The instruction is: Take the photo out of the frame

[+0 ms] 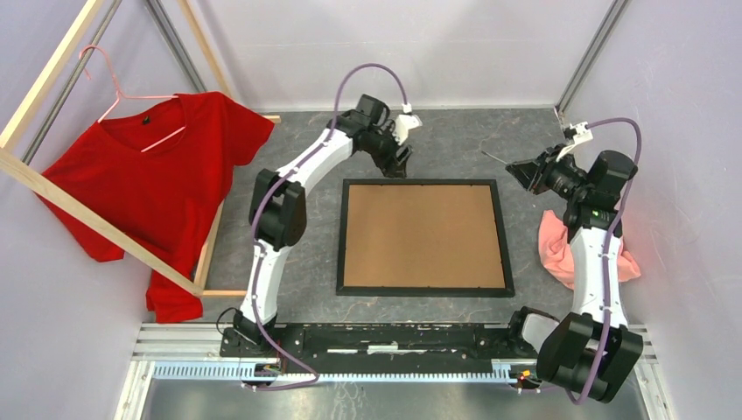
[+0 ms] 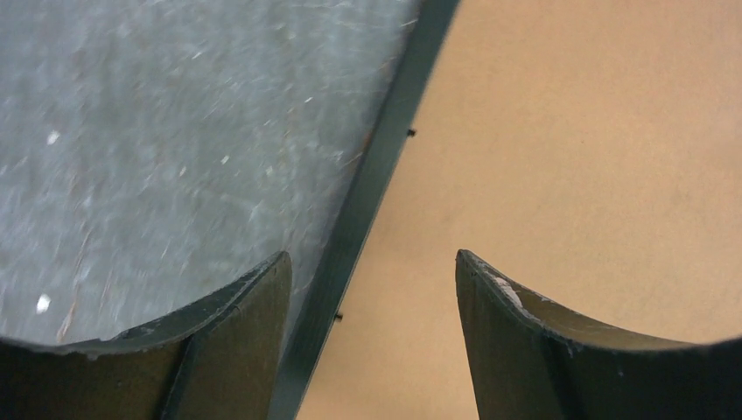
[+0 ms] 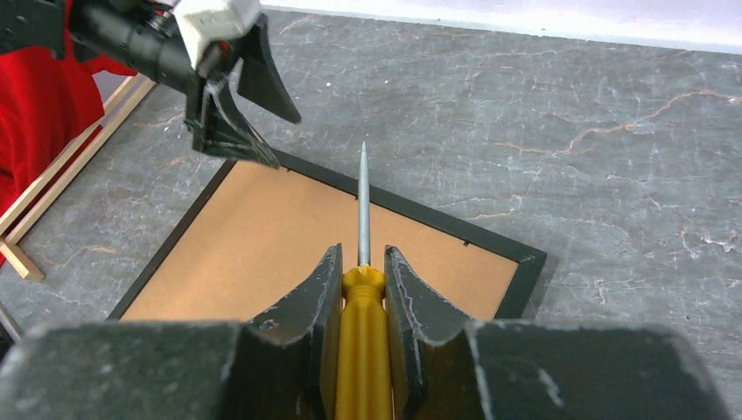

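The picture frame (image 1: 427, 291) lies back up on the grey table, its black border around a brown backing board (image 1: 427, 236). Small dark tabs sit along the border's inner edge in the left wrist view. No photo shows. Just beyond the frame's far edge, my left gripper (image 1: 400, 163) is open and empty; in its own wrist view the border (image 2: 359, 210) passes beneath the gap between the fingers. My right gripper (image 1: 522, 175), right of the frame's far right corner, is shut on a yellow-handled pointed tool (image 3: 363, 350), its thin metal shaft pointing away from the fingers.
A pink cloth (image 1: 553, 249) lies to the right, partly under the right arm. At the left, a red shirt (image 1: 166, 192) hangs on a wooden rack (image 1: 105, 229). The table between the frame and the back wall is mostly bare.
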